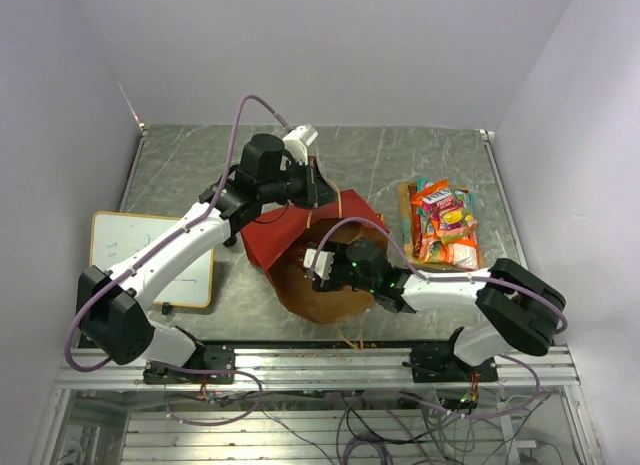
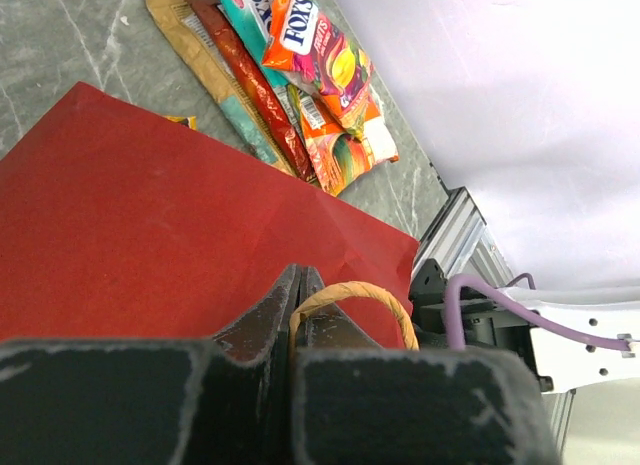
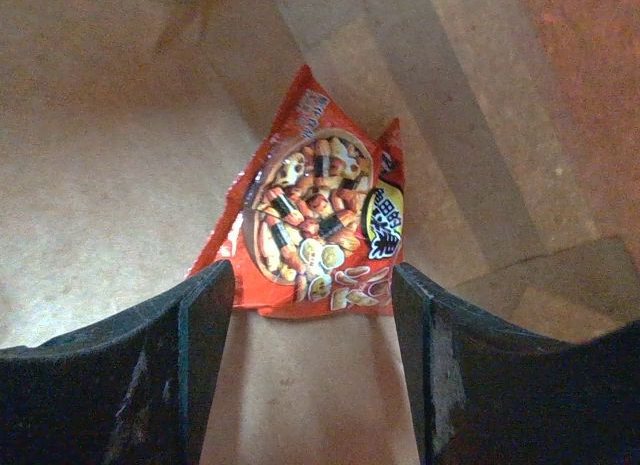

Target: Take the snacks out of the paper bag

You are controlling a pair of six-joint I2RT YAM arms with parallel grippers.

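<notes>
The red paper bag point(image 1: 278, 237) lies with its brown mouth facing the front, and my left gripper point(image 1: 318, 207) is shut on its twisted rope handle point(image 2: 345, 290). A red snack packet point(image 3: 315, 220) with a picture of food rests inside the bag. My right gripper stands open within the bag mouth, its fingers point(image 3: 205, 315) on either side of the packet's near edge and the packet not clasped. From above, the right hand hides most of the packet.
A pile of snack bags point(image 1: 445, 225) lies on the grey table at the right, clear of the paper bag. A whiteboard point(image 1: 150, 250) with a yellow rim lies at the left. Bare table point(image 1: 385, 145) stretches along the back.
</notes>
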